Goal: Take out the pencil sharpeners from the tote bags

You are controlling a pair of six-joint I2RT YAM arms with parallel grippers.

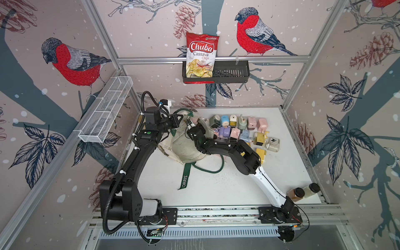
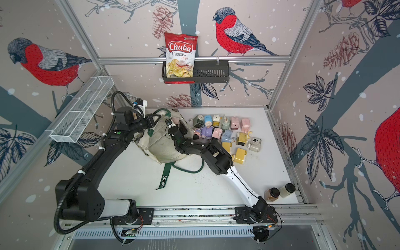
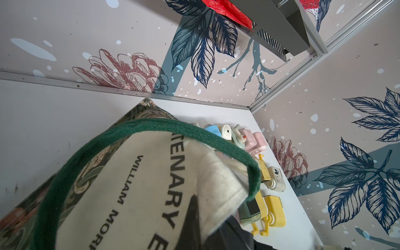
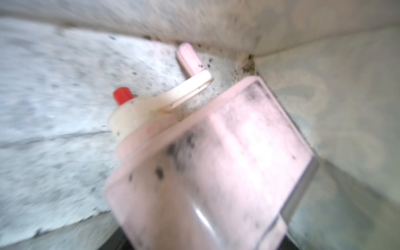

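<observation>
A cream tote bag (image 1: pixel 181 148) with green straps lies on its side, held up at the back left near my left gripper (image 1: pixel 178 118), which is shut; the left wrist view shows its printed cloth and a green strap close up. My right gripper (image 1: pixel 190 124) reaches into the bag. In the right wrist view, a pink pencil sharpener (image 4: pixel 212 158) with a cream crank and red knob fills the bag's corner, right at the fingers, which are mostly hidden behind it, so whether it is gripped is unclear.
Several sharpeners (image 1: pixel 260 137) stand grouped right of the bag. Two jars (image 1: pixel 310 190) sit at the front right. A grey shelf (image 1: pixel 229 70) with chips hangs on the back wall, a wire basket (image 1: pixel 104 112) on the left. The front middle of the table is clear.
</observation>
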